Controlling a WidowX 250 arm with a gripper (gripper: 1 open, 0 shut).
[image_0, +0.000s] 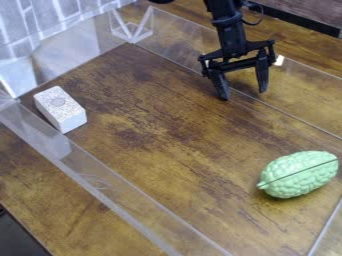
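Note:
The black gripper (242, 82) hangs at the upper middle right, close by the far clear wall, with its two fingers apart and nothing between them. At the lower right lies a pale green, bumpy oval object (298, 173), like a bitter melon, with a dark line along it. On the left sits a white speckled rectangular block (60, 108). Both objects are well apart from the gripper.
Clear plastic walls (118, 205) border the wooden work surface (160, 150), whose middle is empty. A pale patterned cloth (47, 35) is at the top left, beyond the wall.

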